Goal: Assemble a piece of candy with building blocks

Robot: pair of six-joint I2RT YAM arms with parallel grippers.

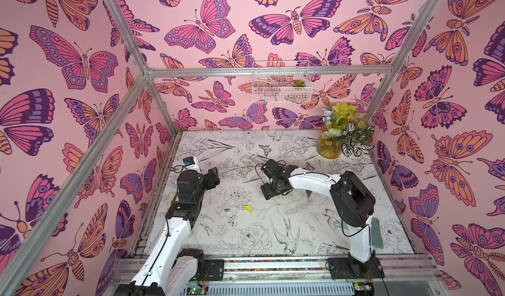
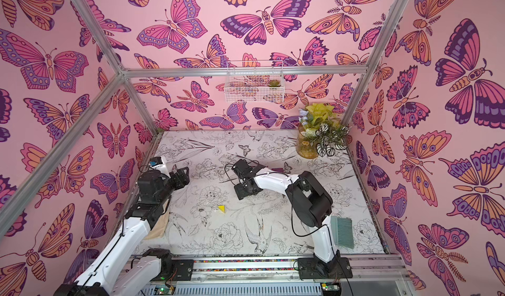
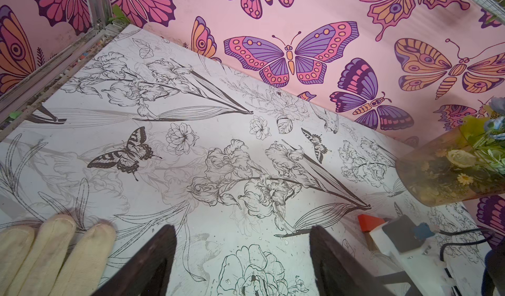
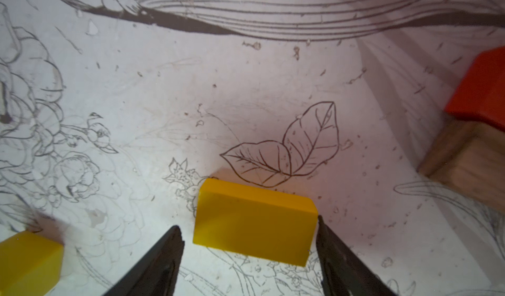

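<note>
A yellow block [image 4: 255, 222] lies on the table between the spread fingers of my right gripper. Its right end is close to or against one fingertip; a gap shows at the left. In the top left view this block is hidden by the right gripper [image 1: 267, 185]. A yellow triangular block [image 1: 247, 208] rests nearer the front, seen too from above right [image 2: 221, 208]. Over on the left, my left gripper is open above bare table. A red block [image 4: 481, 91] and a brown block [image 4: 468, 162] touch at the right wrist view's right edge.
A glass vase of flowers [image 1: 329, 145] stands at the back right. A teal brush-like pad [image 2: 343, 233] lies beside the right arm's base. Pale wooden rounded tips [image 3: 57, 243] show at lower left. The back of the table is mostly clear.
</note>
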